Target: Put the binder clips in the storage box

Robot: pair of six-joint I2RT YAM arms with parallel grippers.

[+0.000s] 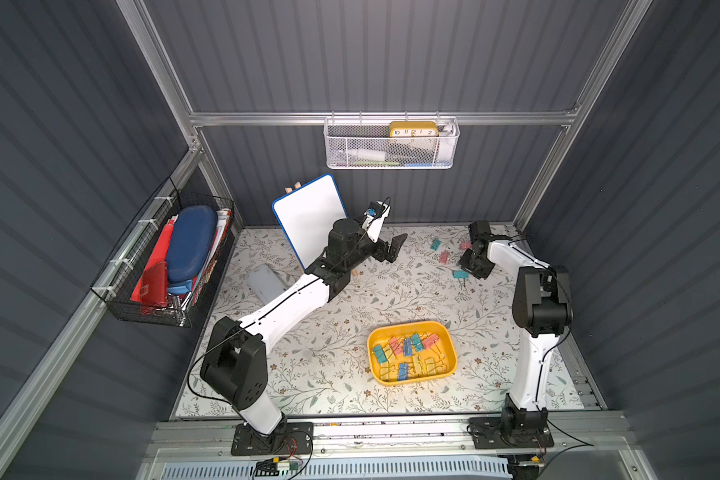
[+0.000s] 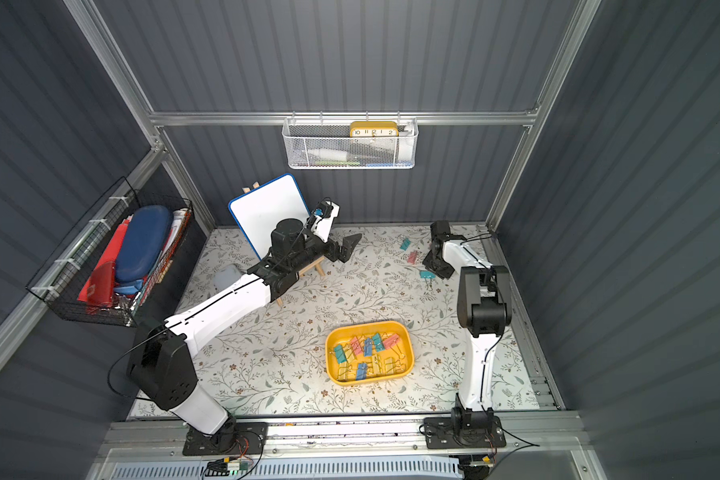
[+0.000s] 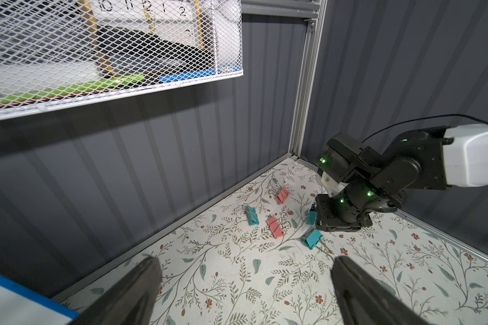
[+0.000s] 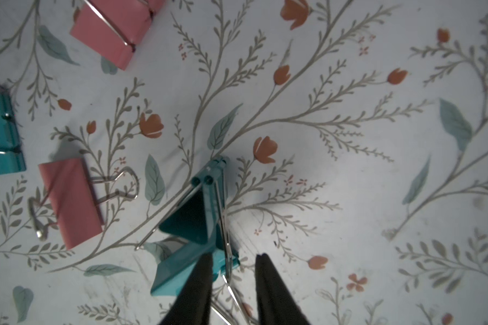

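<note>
A yellow box (image 1: 449,360) near the front holds several coloured binder clips. At the back right lie teal (image 3: 251,215) and pink (image 3: 274,227) clips and another pink clip (image 4: 114,29). My right gripper is low over them, its fingertips beside teal clips (image 4: 189,222); its fingers look part apart, and whether they touch a clip is unclear. My left gripper stands open above the middle back of the table, nothing between its fingers.
A whiteboard (image 1: 304,208) stands at the back left, behind my left arm. Baskets hang on the back (image 1: 336,152) and left (image 1: 120,304) walls. The table is clear between box and clips.
</note>
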